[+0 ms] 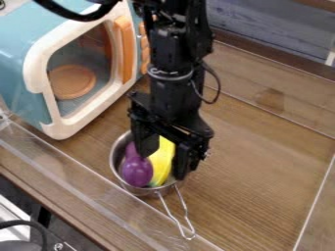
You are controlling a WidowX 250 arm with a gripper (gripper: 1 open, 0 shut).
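Note:
A metal pot (181, 212) with a wire handle rests on the wooden counter, holding a purple eggplant (135, 171) and a yellow banana-like item (163, 162). My black gripper (164, 147) hangs open directly over the pot, its fingers low at the upper part of the contents and partly covering them. Whether the fingers touch either item cannot be told.
A toy microwave (39, 44) with an open front and an orange plate inside stands at the back left. Bare counter (262, 167) spreads to the right, with a wall behind. The counter's front edge runs along the lower left.

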